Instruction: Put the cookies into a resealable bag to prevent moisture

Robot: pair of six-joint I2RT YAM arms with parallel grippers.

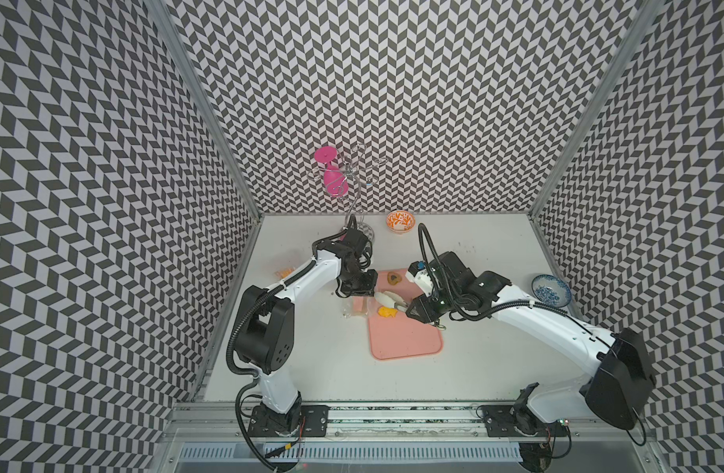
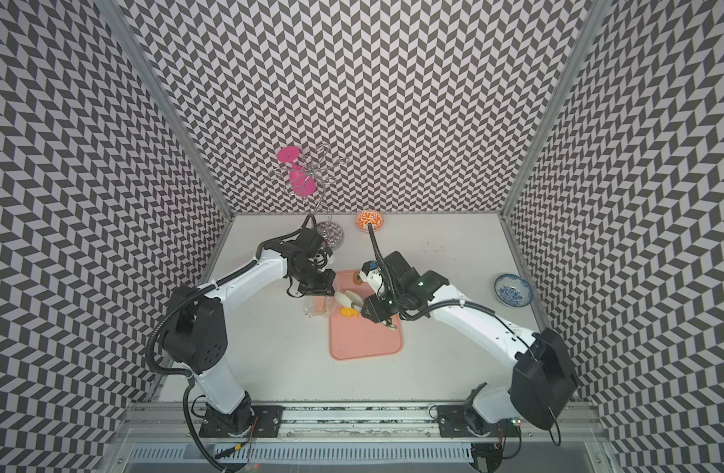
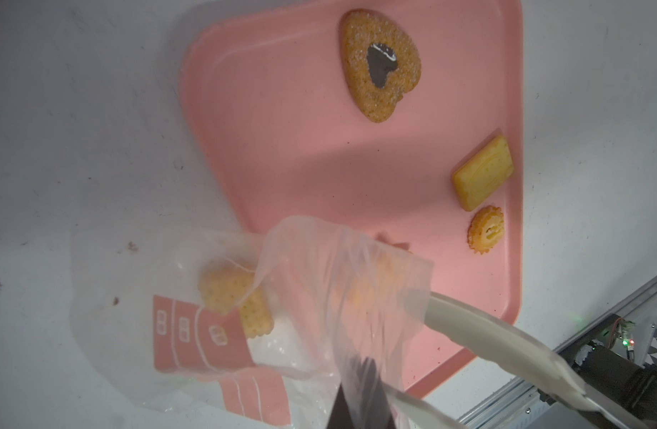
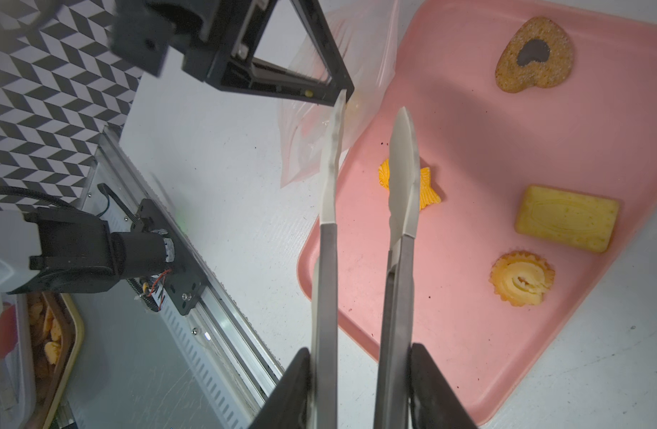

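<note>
A clear bag (image 3: 128, 329) with cookies (image 3: 228, 293) inside hangs from my left gripper, shut on it, at the pink tray's (image 4: 457, 336) left side. My right gripper holds white tongs (image 4: 403, 171), their tips apart beside the bag and left gripper; what lies between the tips is unclear. On the tray lie a heart cookie (image 4: 528, 78), a rectangular biscuit (image 4: 564, 218), a round cookie (image 4: 521, 282) and an orange cookie (image 4: 427, 189) under the tongs.
A blue patterned bowl (image 1: 551, 290) stands at the right, an orange bowl (image 1: 400, 220) at the back. A metal stand with pink pieces (image 1: 334, 177) rises behind my left arm. The table's front is clear.
</note>
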